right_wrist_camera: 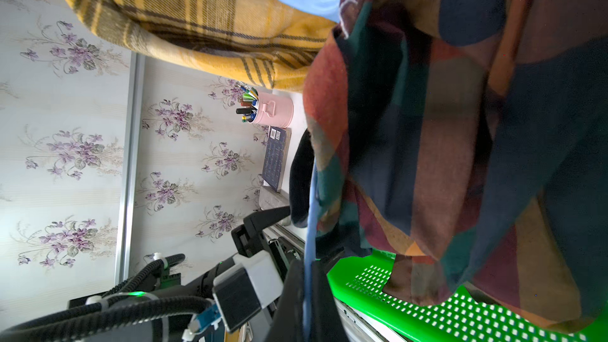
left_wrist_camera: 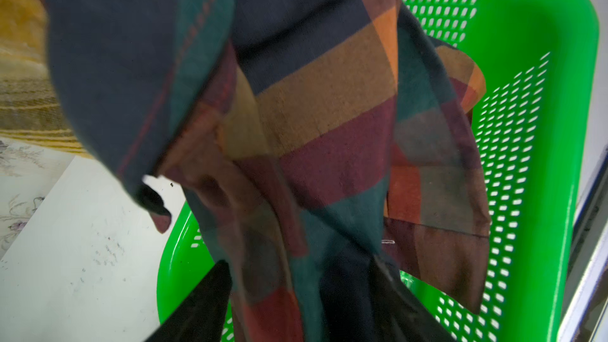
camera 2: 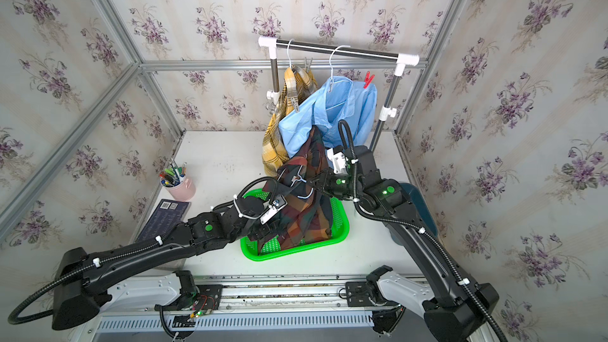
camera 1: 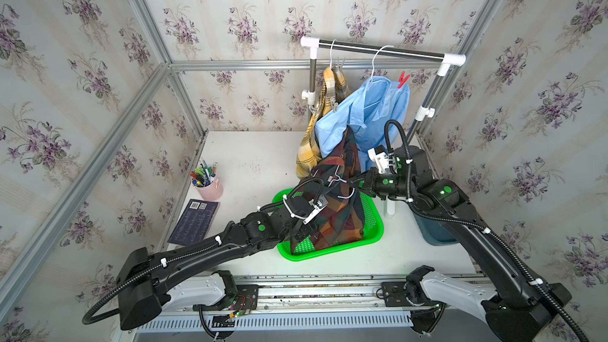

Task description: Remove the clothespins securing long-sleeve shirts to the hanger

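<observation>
A dark plaid shirt (camera 1: 335, 215) hangs partly raised over the green basket (left_wrist_camera: 573, 120), its lower part inside. My right gripper is shut on a thin pale hanger (right_wrist_camera: 311, 215) beside the shirt's collar area; white hanger parts also show against the cloth. Low over the basket, my left gripper is open, its two fingers apart with plaid cloth in view between them. On the rack, a red clothespin (camera 1: 403, 79) clips the blue shirt (camera 1: 373, 114), which hangs beside a yellow plaid shirt (camera 1: 309, 145). No clothespin is visible on the dark shirt.
The rack bar (camera 1: 380, 50) stands behind the basket. A dark blue bin (camera 2: 418, 212) is partly hidden by my right arm. At the left are a pink pen cup (camera 1: 209, 186) and a dark card (camera 1: 193, 222). The table's left rear is clear.
</observation>
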